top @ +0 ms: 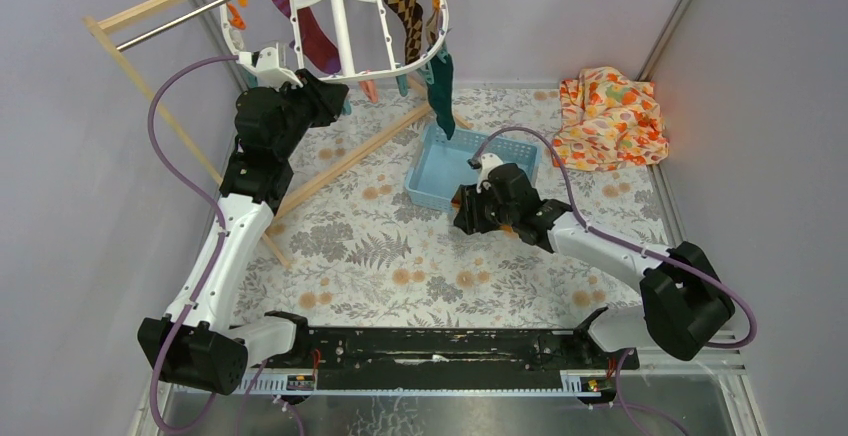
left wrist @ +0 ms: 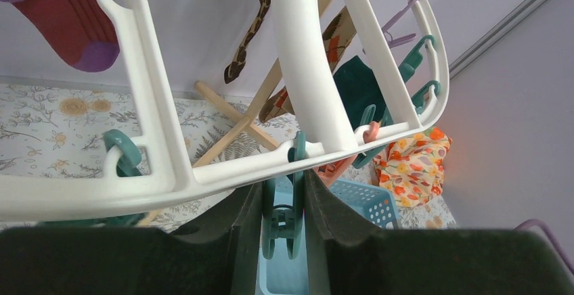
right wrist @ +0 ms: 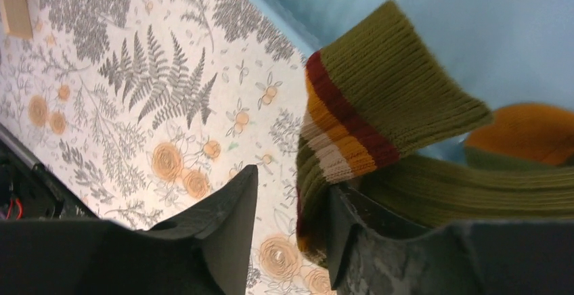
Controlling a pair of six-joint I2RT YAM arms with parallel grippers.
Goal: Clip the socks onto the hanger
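Observation:
The white hanger carries socks and coloured clips at upper left in the top view. My left gripper is at its front rim, a teal clip between its fingers; whether they press on it is unclear. My right gripper is low over the front edge of the blue basket. An olive sock with red, orange and tan stripes lies against one of its fingers; whether it is gripped cannot be seen clearly.
A wooden stand with a metal bar holds the hanger. Crumpled floral cloth lies at the back right. The floral surface is clear in front of the basket.

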